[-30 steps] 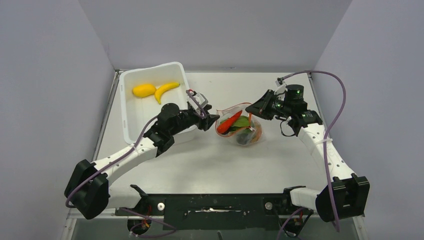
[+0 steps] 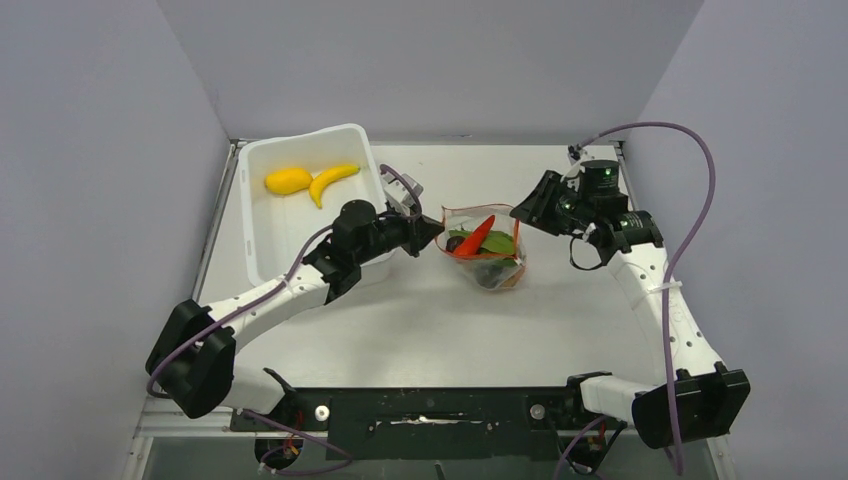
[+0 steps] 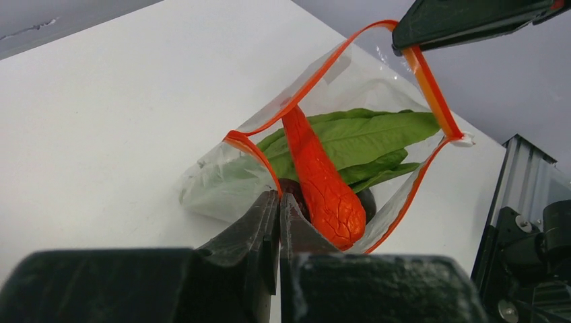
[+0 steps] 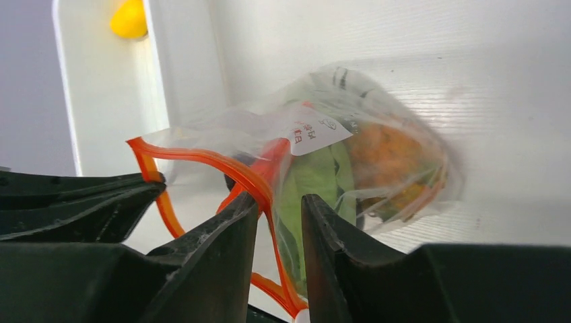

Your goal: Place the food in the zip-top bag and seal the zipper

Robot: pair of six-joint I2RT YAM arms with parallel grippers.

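Observation:
The clear zip bag (image 2: 508, 278) with an orange rim stands on the table, its mouth spread between the grippers. Inside are a red carrot-shaped food (image 3: 316, 175), green leaves (image 3: 367, 138) and darker pieces partly hidden behind them. In the left wrist view my left gripper is shut, with the rim running in between its fingertips at one side of the mouth. At the opposite side, my right gripper is open, the orange rim passing between its parted fingers. A yellow mango-like fruit (image 2: 288, 180) and a banana (image 2: 333, 181) lie outside the bag.
The white bin (image 2: 275, 240) holding the yellow foods stands at the back left, close by the left arm. Bare table (image 2: 420, 345) stretches in front of the bag and behind it.
My left gripper has moved in slightly and shut at the rim's left side. The right gripper has shifted right and a little back; the bag's mouth is stretched wider.

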